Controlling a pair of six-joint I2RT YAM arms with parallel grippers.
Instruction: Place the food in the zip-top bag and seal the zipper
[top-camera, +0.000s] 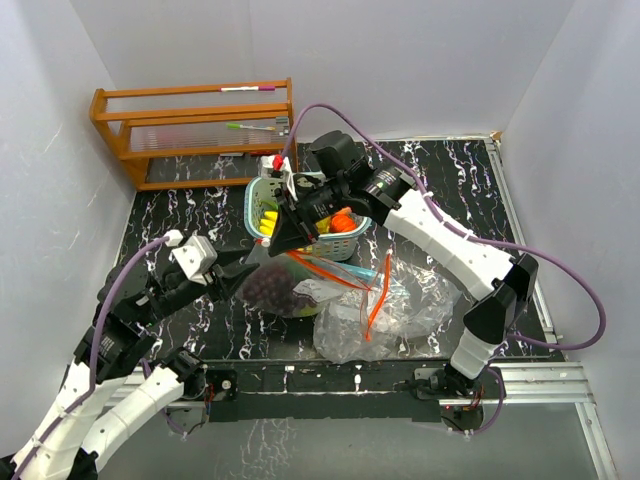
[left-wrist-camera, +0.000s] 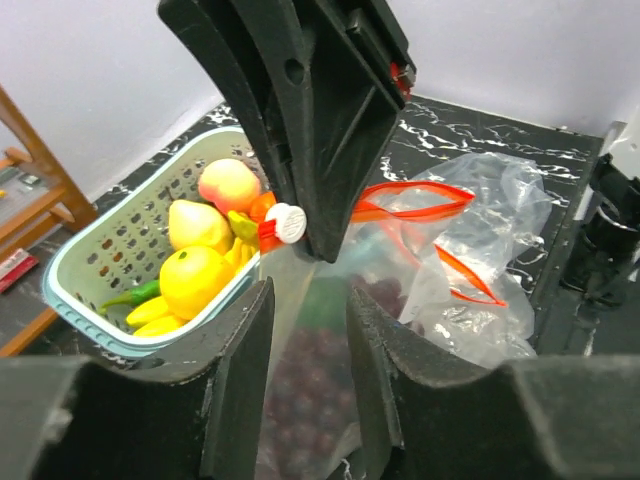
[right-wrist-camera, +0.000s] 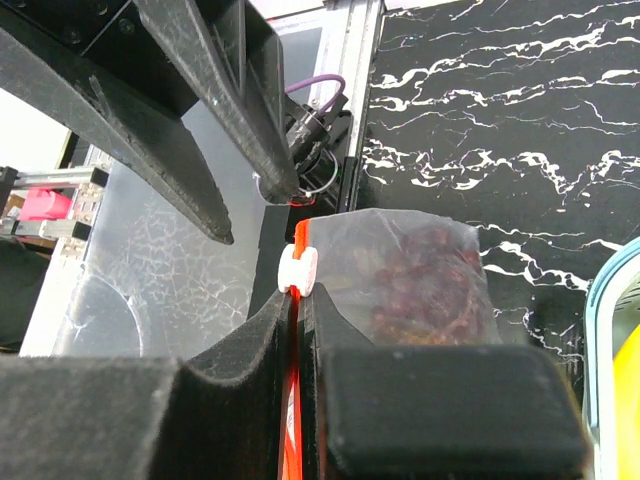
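Note:
My right gripper (top-camera: 298, 236) is shut on the top edge of a zip bag (left-wrist-camera: 310, 390), by its white slider (right-wrist-camera: 298, 270) and orange zipper. Dark grapes show inside the bag. My left gripper (top-camera: 238, 272) is beside that bag's upper corner, its fingers apart in the left wrist view, just below the right gripper's tip. Further clear bags with orange zippers (top-camera: 390, 315) lie crumpled on the counter to the right.
A light green basket (left-wrist-camera: 85, 280) of fruit and vegetables stands behind the bag. A wooden rack (top-camera: 190, 185) is at the back left. The black marble counter (top-camera: 460, 190) is clear at back right.

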